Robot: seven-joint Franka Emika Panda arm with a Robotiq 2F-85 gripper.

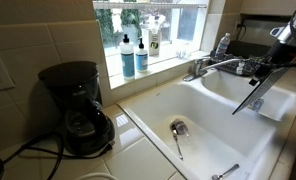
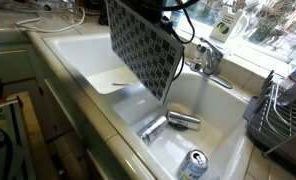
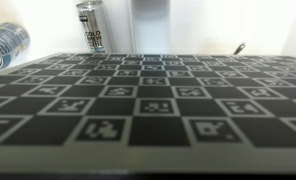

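Observation:
A flat board with a black-and-white marker pattern (image 2: 146, 48) tilts over the double sink, hanging in front of my arm. Seen from the other exterior side, the board (image 1: 260, 90) is a thin dark slab near the right edge. My gripper (image 1: 285, 50) is by its upper end, but the fingers are too small and hidden to show how they stand. Across most of the wrist view stretches the patterned board (image 3: 153, 105), with no fingertips visible.
The white sink (image 1: 158, 101) holds a spoon-like utensil (image 1: 177, 130). Several cans lie or stand in the other basin, including a blue-white can (image 2: 195, 164). A faucet (image 1: 198, 67) rises behind. A coffee maker (image 1: 78, 105) and dish rack (image 2: 280, 120) flank it.

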